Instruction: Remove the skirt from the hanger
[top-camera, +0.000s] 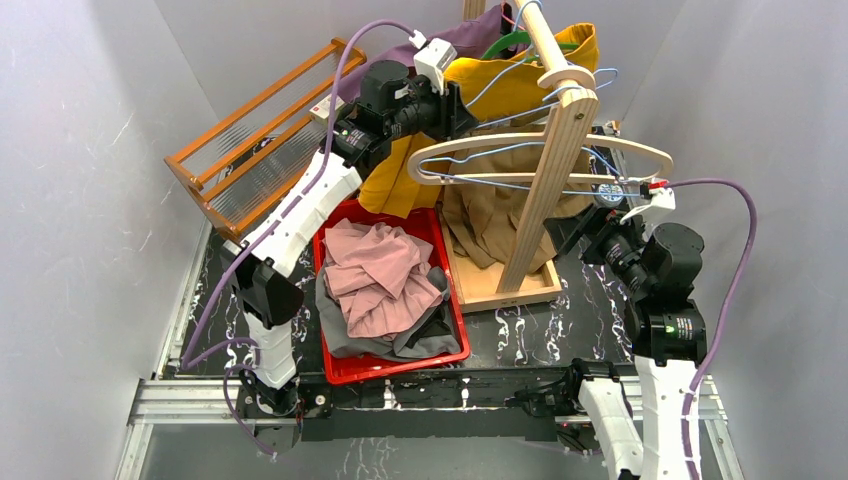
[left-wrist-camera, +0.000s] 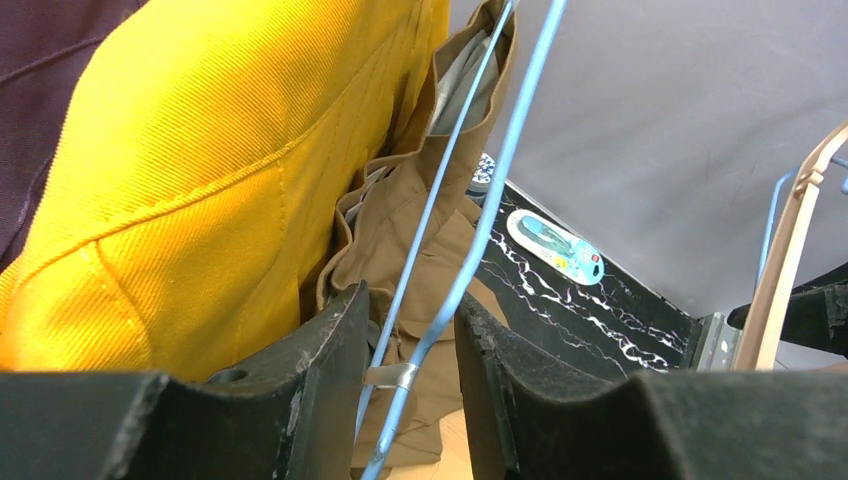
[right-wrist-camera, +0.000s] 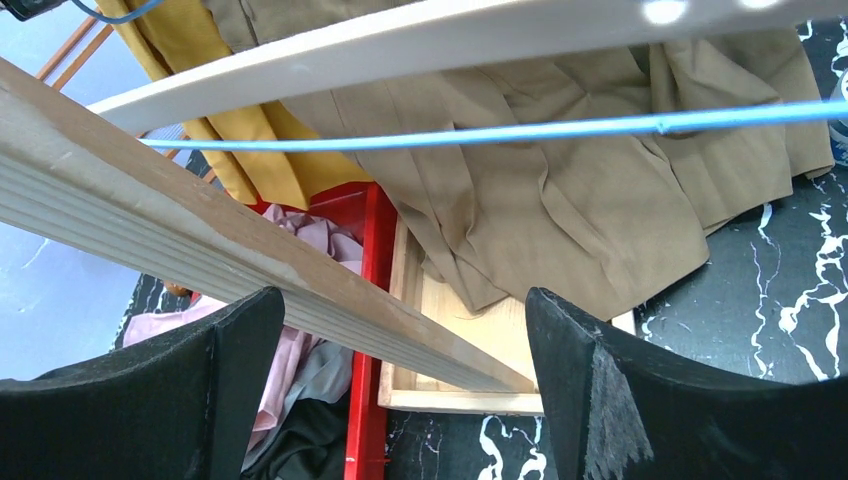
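The brown skirt (top-camera: 490, 220) hangs on the wooden rack, draping over the wooden base; blue hanger wires cross it. In the left wrist view my left gripper is shut on a blue wire hanger (left-wrist-camera: 490, 205) with a small metal clip, beside the yellow garment (left-wrist-camera: 180, 170) and the skirt's upper folds. My right gripper (top-camera: 578, 228) stands open right of the upright post; in the right wrist view a blue wire (right-wrist-camera: 590, 128) and the skirt (right-wrist-camera: 560, 210) lie beyond its fingers.
A wooden post (top-camera: 530, 230) and oval rail stand between the grippers. A red bin (top-camera: 340, 365) of pink and grey clothes lies below left. A slatted wooden shelf (top-camera: 215, 135) leans at back left.
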